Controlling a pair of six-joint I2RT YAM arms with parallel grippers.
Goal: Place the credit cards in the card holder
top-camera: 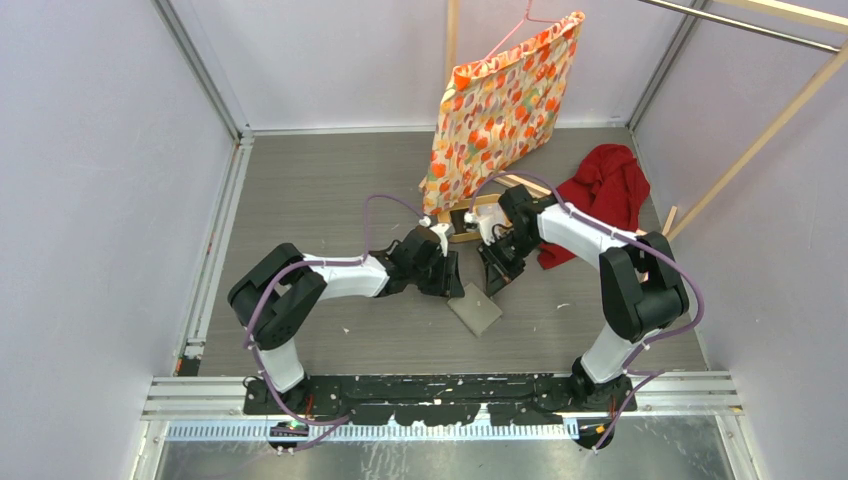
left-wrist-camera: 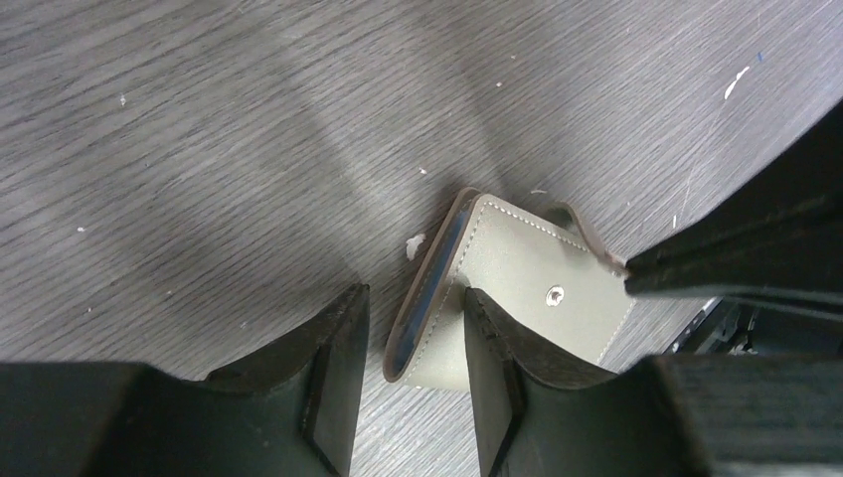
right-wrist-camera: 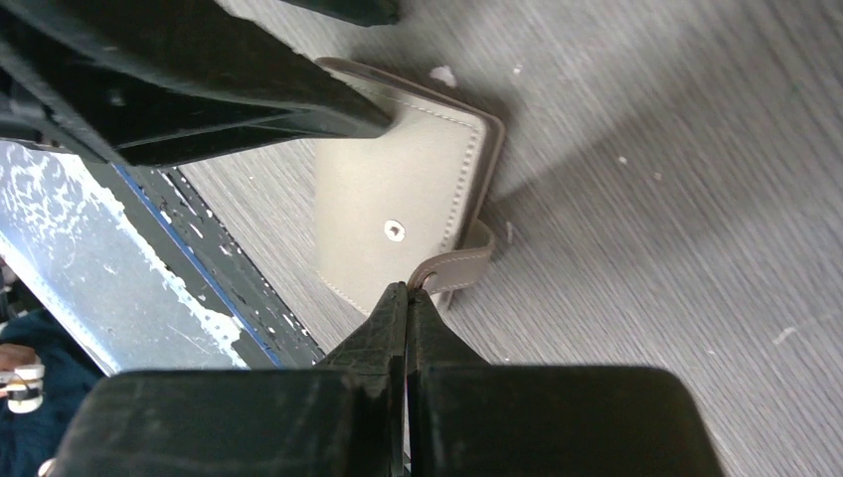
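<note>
A small beige stitched card holder (top-camera: 476, 309) lies on the table before the grippers. In the left wrist view, a dark blue layer shows along the near side of the card holder (left-wrist-camera: 537, 268); whether it is a card I cannot tell. The part-open left gripper has its fingers on either side of that side, with the holder's edge between them in view. My right gripper is shut with its tips at the end of the holder's narrow strap (right-wrist-camera: 459, 266), which bends up from the holder. No separate credit card is clearly visible.
Behind the grippers stands a tan tray (top-camera: 462, 238) with a dark item, partly covered by the right arm. A red cloth (top-camera: 612, 190) lies at back right, near a hanging orange-patterned cloth (top-camera: 500, 105). Bare table (top-camera: 300, 190) extends on the left.
</note>
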